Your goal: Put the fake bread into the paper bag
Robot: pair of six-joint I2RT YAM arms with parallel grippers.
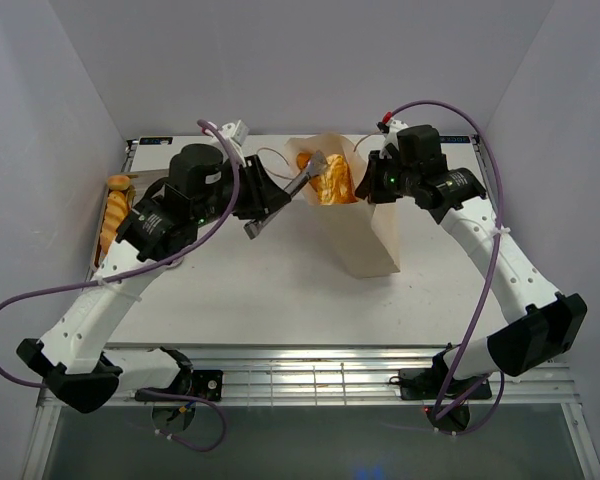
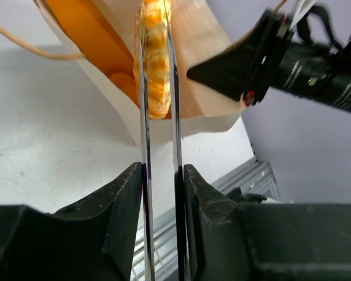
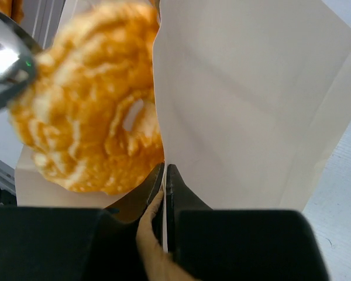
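Note:
The paper bag (image 1: 365,245) stands tilted on the table with bread (image 1: 335,178) inside its mouth. My right gripper is shut on the bag's rim. My left gripper (image 1: 310,165) reaches into the bag's opening with the long metal tongs it holds; in the left wrist view their arms (image 2: 175,129) lie narrowly apart, with a crinkled orange bread (image 2: 155,70) between the tips. An orange piece (image 2: 96,41) lies beside it in the bag.
A tray at the far left holds more bread (image 1: 115,220), partly hidden by the left arm. The table's front middle is clear. Grey walls bound the workspace on both sides.

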